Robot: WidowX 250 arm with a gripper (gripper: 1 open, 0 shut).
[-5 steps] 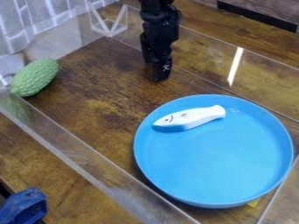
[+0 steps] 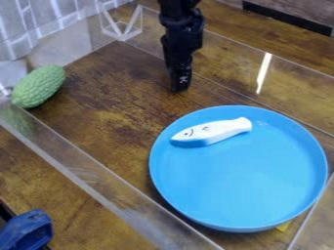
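Note:
My black gripper (image 2: pixel 179 68) hangs at the top middle of the camera view, low over the dark wooden surface behind the blue plate; its fingers are too dark and small to tell whether they are open or shut. A white fish-shaped toy (image 2: pixel 216 130) with a drawn face lies on the upper left of the blue plate (image 2: pixel 248 195). A green bumpy vegetable (image 2: pixel 39 86), like a bitter melon, lies at the left edge.
A dark blue object (image 2: pixel 23 230) is at the bottom left corner. Clear panels border the wooden surface. The middle left of the wood, between the vegetable and the plate, is bare.

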